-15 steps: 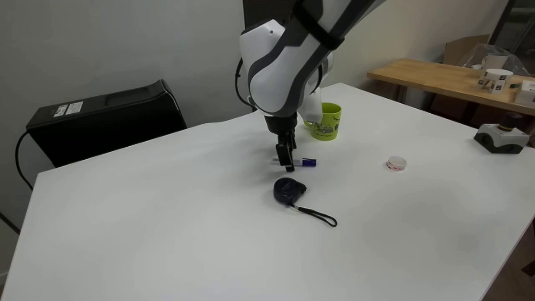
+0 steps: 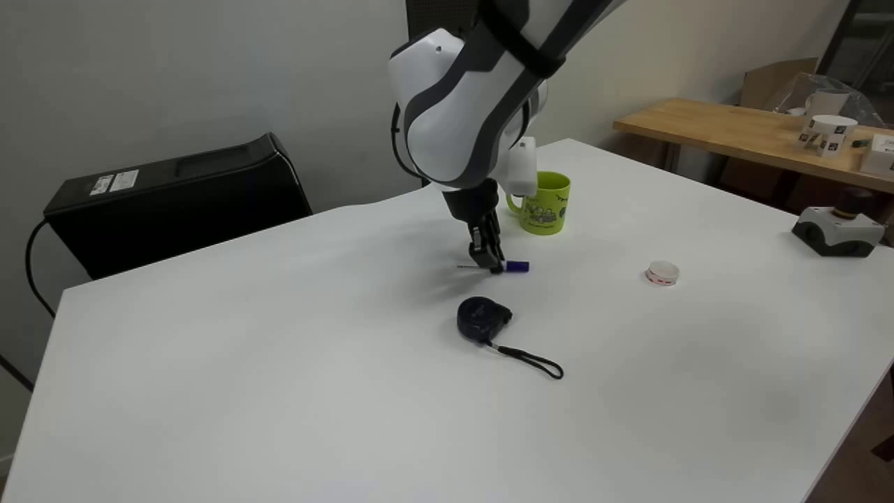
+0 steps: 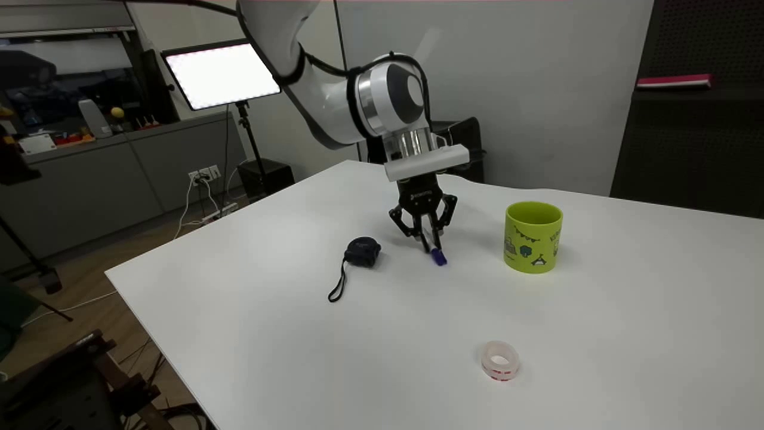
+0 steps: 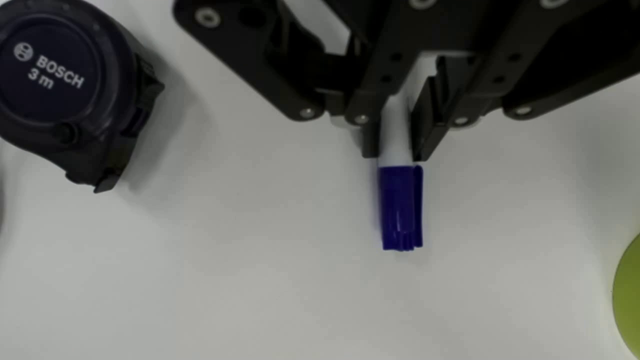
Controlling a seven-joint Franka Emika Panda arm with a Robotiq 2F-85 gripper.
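Note:
A white marker with a blue cap (image 4: 397, 207) lies between the fingers of my gripper, which is shut on its white barrel just behind the cap. In exterior view 1 the blue cap (image 2: 517, 267) pokes out to the right of my gripper (image 2: 496, 267). Exterior view 2 has the cap (image 3: 438, 257) pointing toward the camera below the fingertips. Much of the barrel is hidden by the fingers. Whether the marker touches the table cannot be told.
A dark Bosch tape measure (image 2: 480, 319) with a wrist strap lies close by. The green mug (image 3: 533, 237) stands upright on the gripper's other side. A tape roll (image 3: 499, 361) sits farther off. Much of the white table (image 2: 276, 360) is bare.
In exterior view 1 my gripper has moved slightly right along the marker, toward its cap, and its fingertips sit a little higher in the picture. The tape measure, mug and tape roll have stayed put.

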